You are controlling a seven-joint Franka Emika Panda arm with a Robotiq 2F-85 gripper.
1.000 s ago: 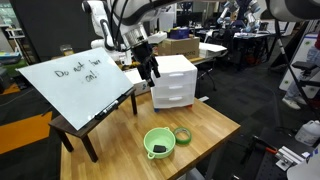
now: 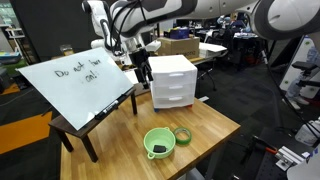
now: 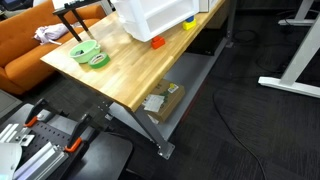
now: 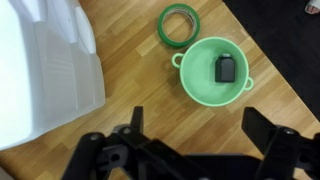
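Observation:
In the wrist view a green two-handled bowl [image 4: 213,93] stands on the wooden table, with a small black block [image 4: 224,69] inside it. A roll of green tape [image 4: 163,27] lies flat beside the bowl. My gripper is open, its two fingers far apart and nothing between them. From exterior view 1, the gripper [image 2: 141,73] hangs high above the table, in front of the white drawer unit [image 2: 174,84] and behind the bowl [image 2: 159,142]. Exterior view 2 shows the bowl [image 3: 86,49] and the tape [image 3: 98,61], but not the gripper.
A large white board [image 2: 75,88] leans on a black stand to the left of the bowl. Red [image 3: 158,42] and yellow [image 3: 189,22] items sit by the drawer unit's base. Bare table [image 2: 215,124] lies right of the tape.
My gripper has shifted slightly to the left in exterior view 1, and the arm above has swung across the upper right. Bowl, block and tape stay where they were.

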